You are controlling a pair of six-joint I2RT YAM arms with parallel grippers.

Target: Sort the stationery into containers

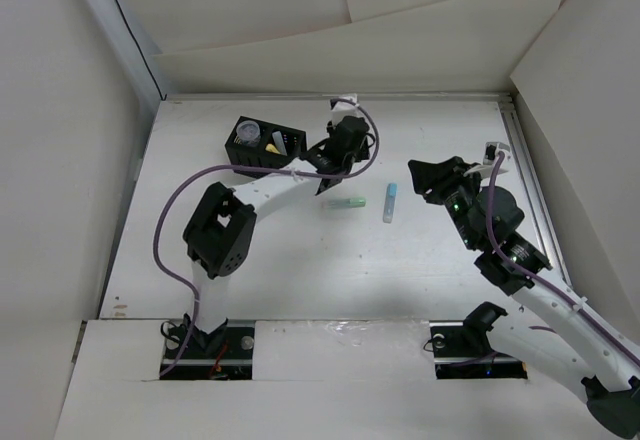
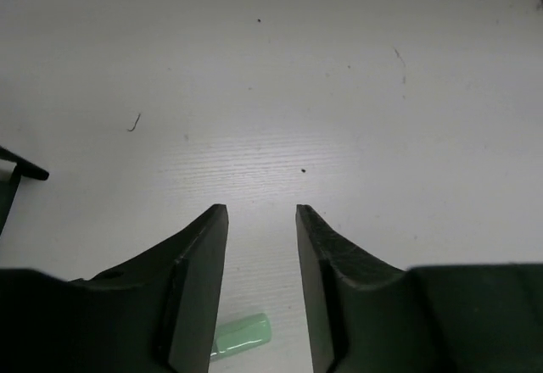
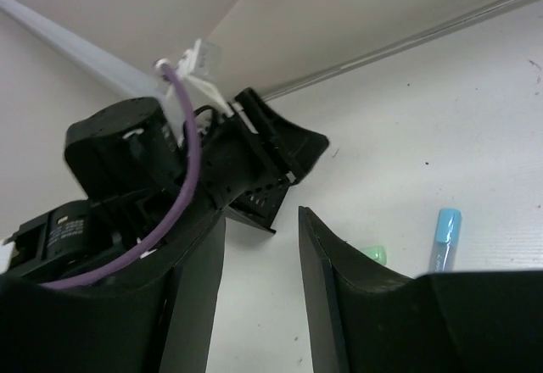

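Observation:
The black container (image 1: 247,155) at the back left holds a round clear item (image 1: 248,132) and smaller pieces. A green item (image 1: 347,202) and a blue one (image 1: 390,200) lie on the table; they also show in the right wrist view, green (image 3: 373,253) and blue (image 3: 445,237). My left gripper is above the table beside the container, part open with nothing visible between its fingers; the green item (image 2: 246,332) is below it. My right gripper hangs open and empty to the right of the blue item.
The white table (image 1: 300,270) is clear in front and at the far left. Walls enclose it at the back and sides, with a metal rail (image 1: 430,98) along the back edge.

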